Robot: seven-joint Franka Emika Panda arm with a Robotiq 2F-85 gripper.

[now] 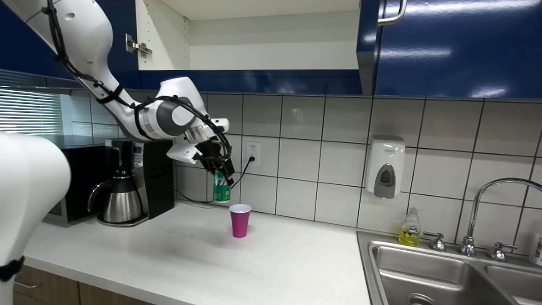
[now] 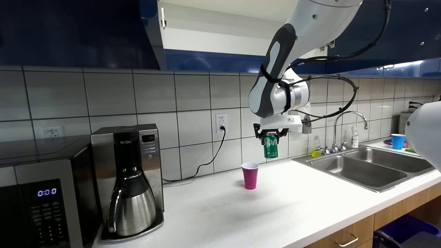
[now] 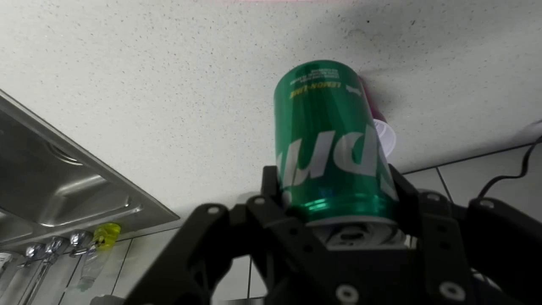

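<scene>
A green soda can (image 1: 221,188) hangs in the air above the counter, with my gripper (image 2: 270,133) shut on its upper part. In the wrist view the can (image 3: 330,137) fills the space between the black fingers. On the counter stands an upright magenta cup (image 1: 239,222), white inside and open at the top. The can is higher than the cup and apart from it in the second exterior view. From the wrist, most of the cup (image 3: 384,136) is hidden behind the can.
Above, an open cabinet (image 1: 274,43) shows a bare interior. A coffee maker (image 2: 131,182) and a microwave (image 2: 45,202) take up the left end. At the right are the sink (image 1: 427,269) and a dish soap bottle (image 1: 410,228). The counter's middle (image 1: 284,264) is clear except for the cup.
</scene>
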